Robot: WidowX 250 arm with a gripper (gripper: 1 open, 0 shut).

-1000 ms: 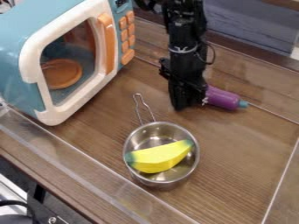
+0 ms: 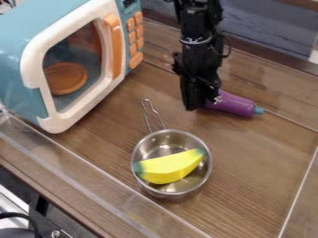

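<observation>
My black gripper [image 2: 194, 93] is low over the wooden counter, at the near left end of a purple toy eggplant [image 2: 235, 104] with a teal tip, which lies on its side. The fingertips are dark and partly hide that end; whether anything is between them I cannot tell. In front, a small steel pan [image 2: 181, 188] with a wire handle holds a yellow wedge-shaped toy [image 2: 174, 165] with a green end.
A toy microwave [image 2: 50, 42] in blue and white, with an orange plate inside, stands at the back left. The counter [image 2: 261, 167] is clear at the right. A wall runs along the back.
My gripper has shifted very slightly over the last second, staying at the eggplant's end. The pan and microwave are unchanged.
</observation>
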